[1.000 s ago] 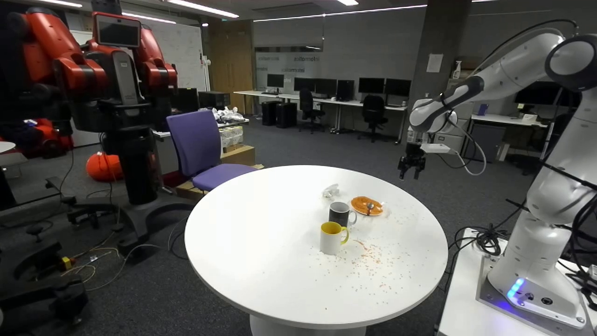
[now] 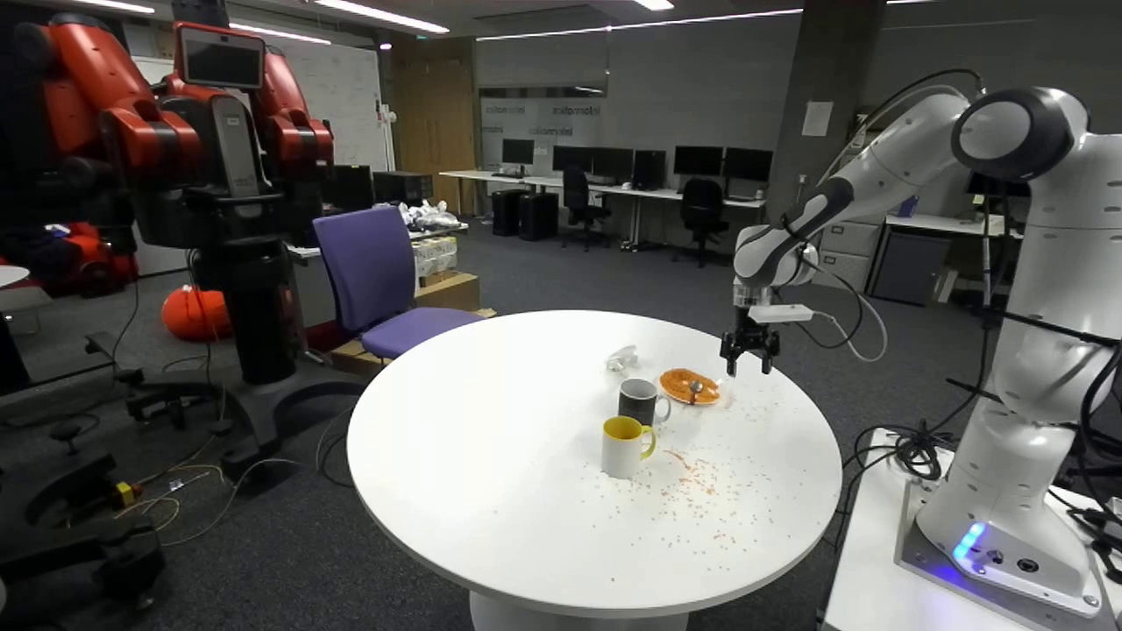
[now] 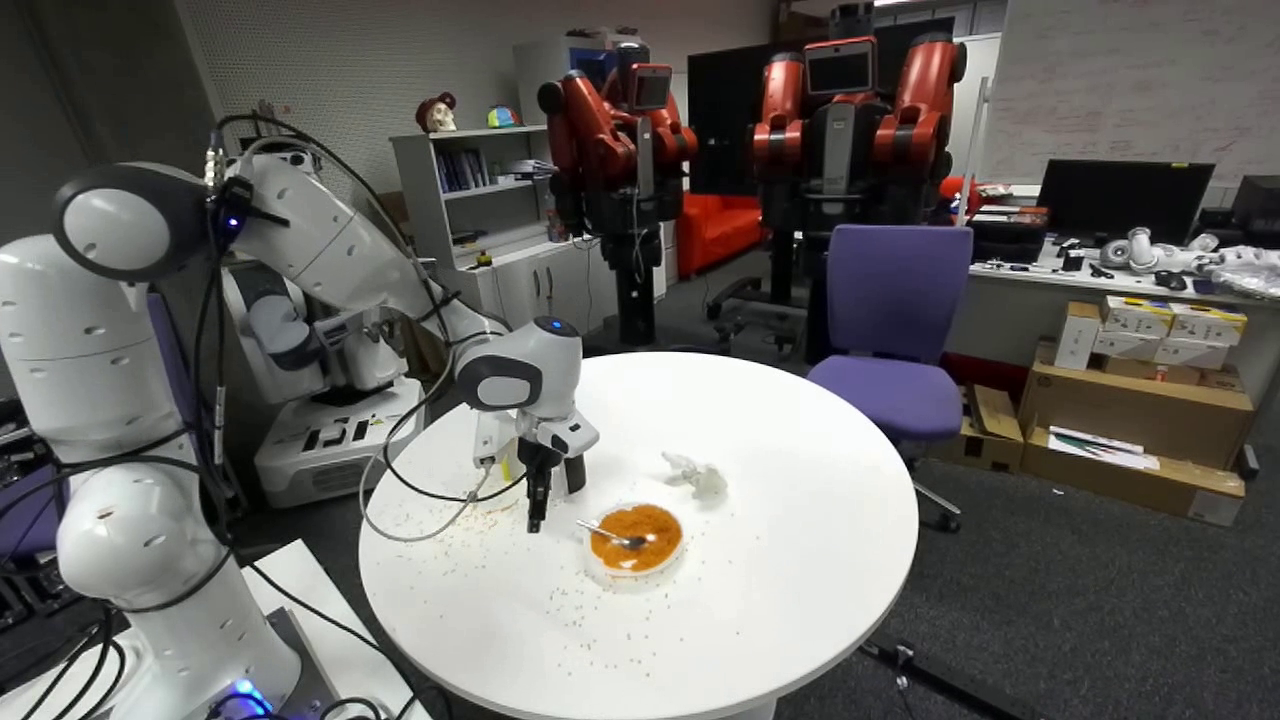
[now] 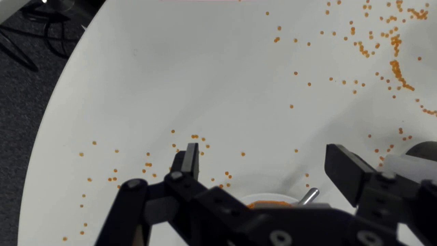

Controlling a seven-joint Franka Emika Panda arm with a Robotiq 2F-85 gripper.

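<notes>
An open gripper hangs above the table on the arm's side of the plate, nothing between its fingers. The plate carries a heap of small orange grains, and a metal spoon rests in it with its handle over the rim. From the wrist, the spoon's handle end and part of the plate's rim show between and below the fingers; my gripper body hides the rest. A grey and black mug stands behind a white mug with yellow inside.
Loose orange grains lie scattered over the table near the mugs and plate. A crumpled clear piece lies beside the plate. A purple chair stands past the table's far edge. Much of the table is bare.
The arm has swung inward and lowered, bringing my gripper closer to the plate and over the table's edge. The plate, spoon and mugs have not moved.
</notes>
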